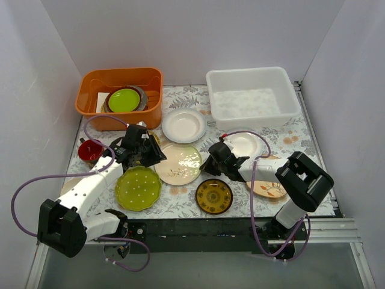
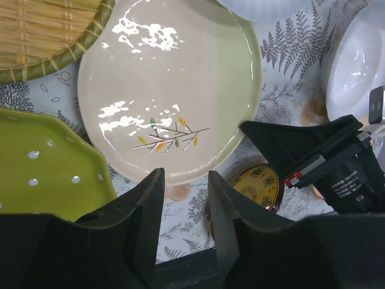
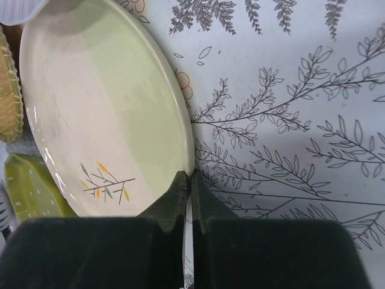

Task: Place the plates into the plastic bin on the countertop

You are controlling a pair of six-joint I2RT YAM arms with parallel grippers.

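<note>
A cream plate with a leaf sprig (image 1: 175,162) lies mid-counter. My right gripper (image 1: 204,166) is shut on its right rim, as the right wrist view (image 3: 189,180) shows. My left gripper (image 1: 157,154) hangs over the cream plate's left side, fingers parted with nothing between. Around it lie a green dotted plate (image 1: 138,195), a white plate (image 1: 183,125), a dark yellow plate (image 1: 213,196), a white dish (image 1: 243,142) and a tan plate (image 1: 269,189). The orange bin (image 1: 157,96) at back left holds stacked plates, a green one (image 1: 124,100) on top.
An empty white bin (image 1: 252,96) stands at back right. A red mug (image 1: 89,150) sits at the left edge. Walls close in the counter at both sides and the back. The front edge of the counter runs below the plates.
</note>
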